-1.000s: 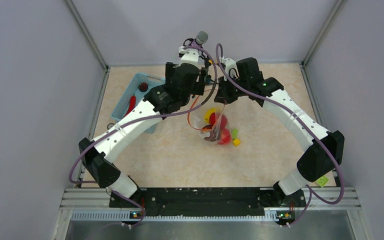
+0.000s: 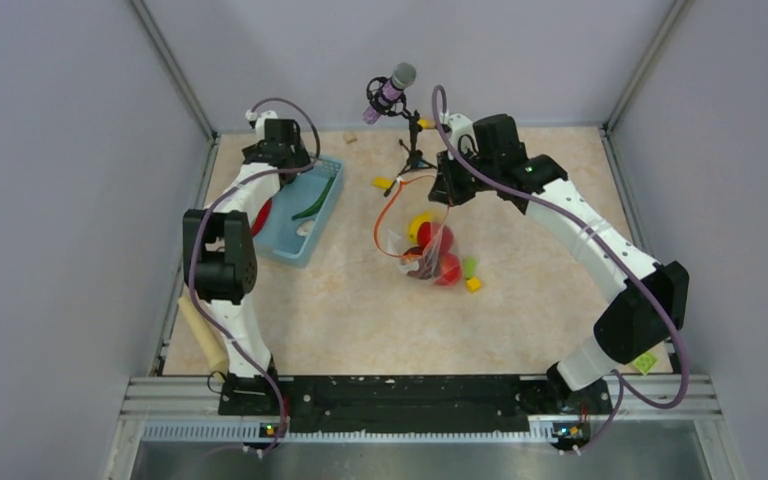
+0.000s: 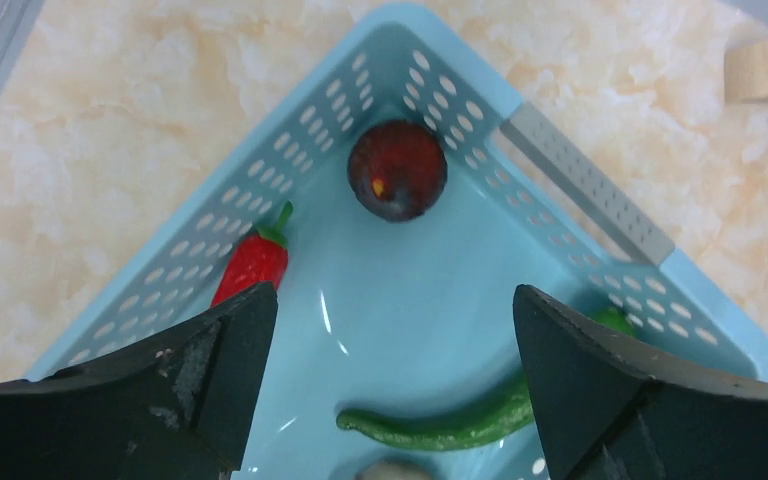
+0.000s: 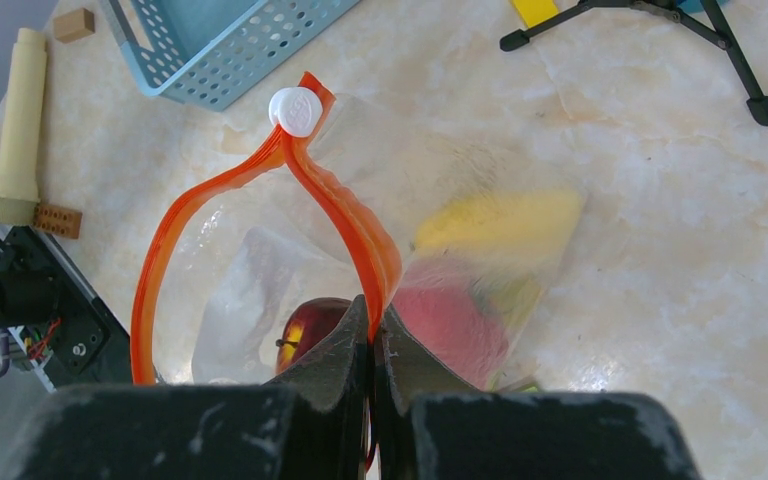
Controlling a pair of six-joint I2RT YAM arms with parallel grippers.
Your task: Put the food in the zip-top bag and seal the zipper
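My left gripper hangs open over the blue basket (image 3: 430,290), nothing between its fingers. Inside lie a dark red fruit (image 3: 397,170), a red chili (image 3: 252,265), a long green vegetable (image 3: 440,425) and a partly visible pale item (image 3: 392,472). My right gripper is shut on the orange zipper edge of the clear bag (image 2: 420,235), holding it up. In the right wrist view the bag shows food inside or behind its film: yellow (image 4: 490,220), pink-red (image 4: 445,320) and dark red (image 4: 310,325).
A black tripod stand (image 4: 720,45) with a microphone stands behind the bag. A small wooden block (image 3: 760,70) lies beyond the basket, and a beige cylinder (image 4: 12,130) at the left table edge. The front centre of the table is clear.
My left gripper has moved from above the bag leftward to over the basket. The right arm and bag have stayed in place.
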